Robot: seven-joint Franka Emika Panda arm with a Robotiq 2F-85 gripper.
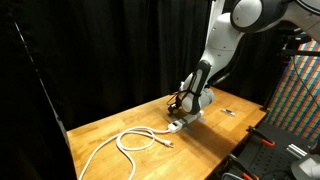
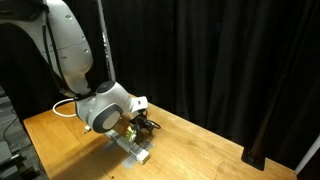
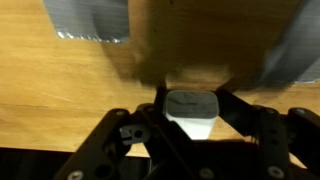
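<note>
My gripper is shut on a small object (image 3: pixel 194 127) with a grey rounded end and a white body, seen at the bottom middle of the wrist view. What this object is, I cannot tell. In exterior view 2 the gripper (image 2: pixel 143 127) is low over the wooden table, just behind a white power strip (image 2: pixel 133 151). Exterior view 1 shows the gripper (image 1: pixel 178 106) close above the table, its fingertips too small and dark to make out. The arm partly hides the strip there.
A white cord (image 1: pixel 125 150) with a plug (image 1: pixel 165 143) loops over the table's front left. Grey patches (image 3: pixel 88 18) lie on the wood in the wrist view. A small black item (image 2: pixel 253 158) stands near the table's far edge. The wood between is clear.
</note>
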